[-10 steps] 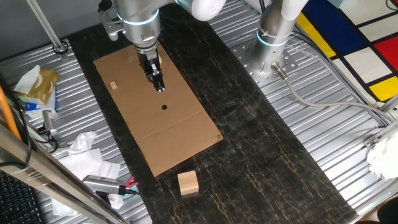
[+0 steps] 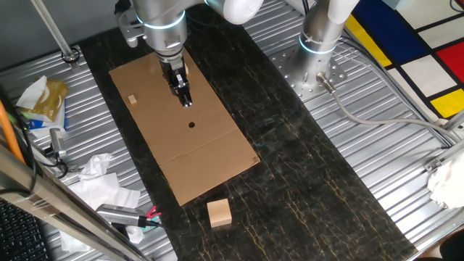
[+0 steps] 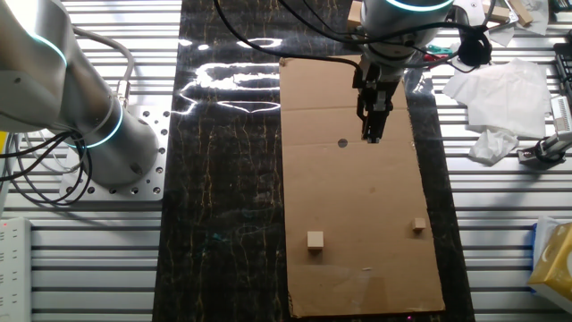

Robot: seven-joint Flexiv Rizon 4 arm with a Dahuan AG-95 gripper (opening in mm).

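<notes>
My gripper (image 2: 186, 104) hangs, pointing down, over the cardboard sheet (image 2: 163, 130), near a dark round spot (image 2: 191, 125) on it. In the second exterior view the gripper (image 3: 372, 139) is right of that spot (image 3: 343, 143). Its fingertips look close together, and no object shows at them; whether they are fully shut is unclear. Two small wooden blocks lie on the cardboard: a cube (image 3: 315, 240), mostly hidden behind the gripper in the first view, and a smaller block (image 3: 419, 224) near the sheet's long edge. A larger wooden block (image 2: 219, 212) rests on the dark tabletop, off the cardboard.
The arm's base (image 2: 310, 69) stands beside the dark table (image 2: 312, 181). White tissues (image 2: 101, 190), a tissue pack (image 2: 49, 101) and a grey tool (image 2: 119, 215) lie along the opposite side. Cables (image 3: 286, 52) cross above the cardboard's end. The tabletop toward the base is clear.
</notes>
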